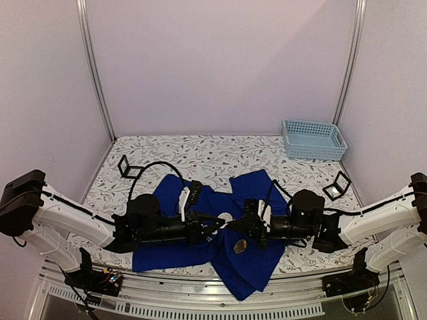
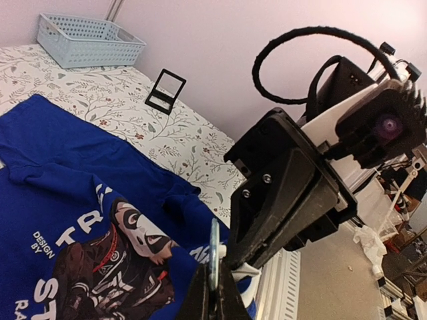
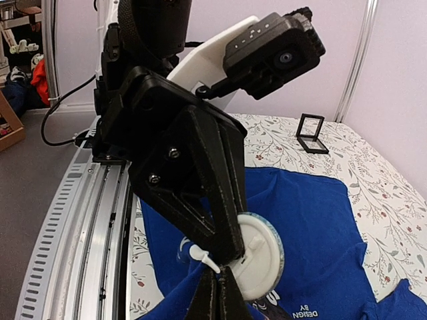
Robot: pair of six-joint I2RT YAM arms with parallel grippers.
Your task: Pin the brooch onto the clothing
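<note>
The brooch [image 3: 265,260] is a round white-backed disc, seen from behind in the right wrist view and edge-on in the left wrist view. My left gripper is shut on its rim and holds it upright above the clothing. The clothing [image 1: 177,257] is a blue garment with printed lettering and a figure. My right gripper is shut close beside the brooch, with a raised fold of blue cloth at its fingertips. A white piece [image 3: 203,257] shows by the fold. I cannot tell whether the pin passes through the cloth.
A light blue basket [image 1: 313,141] stands at the back right. Small black frames stand at the left [image 1: 127,168] and the right [image 1: 337,187] of the patterned table. A round gold print [image 1: 240,247] shows on the cloth. Both arms meet closely at the middle; the table's back is clear except for the basket.
</note>
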